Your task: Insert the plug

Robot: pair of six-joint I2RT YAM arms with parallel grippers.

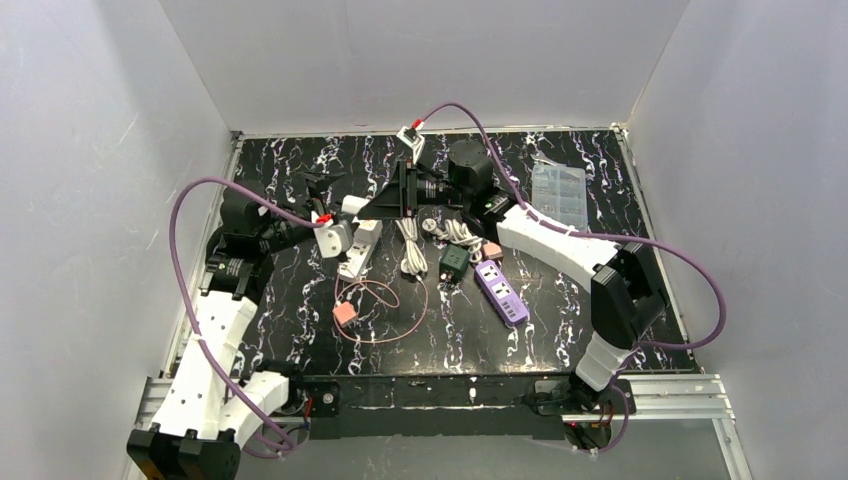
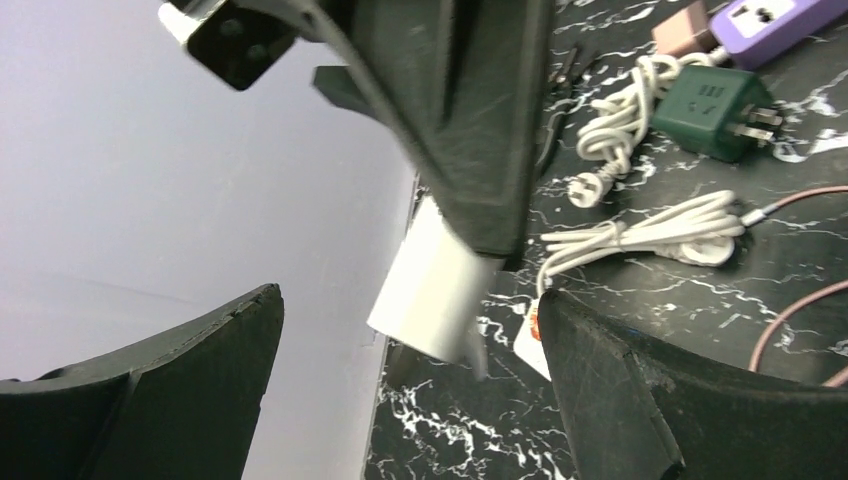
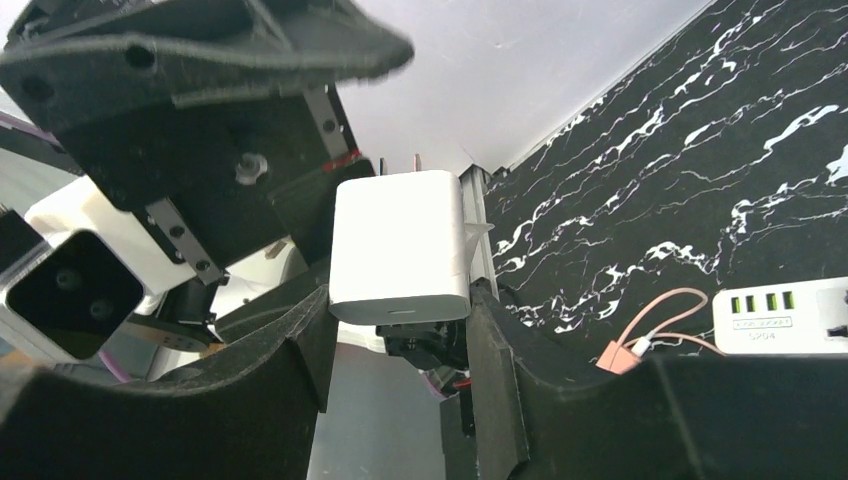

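Observation:
My right gripper is shut on a white charger plug [image 3: 398,240], held aloft over the table with its prongs showing on top in the right wrist view. My left gripper stands open just to the left of the plug, its fingers either side of the blurred white charger [image 2: 430,280] in the left wrist view, apart from it. Below, a white power strip [image 1: 355,255] lies on the table, partly covered in the top view by the arms.
Coiled white cables [image 1: 410,245], a green adapter [image 1: 454,262], a purple strip [image 1: 500,295], a pink charger [image 1: 345,312] with its cable, and a clear organiser box [image 1: 560,195] lie on the marble table [image 1: 420,355]. The front middle is mostly clear.

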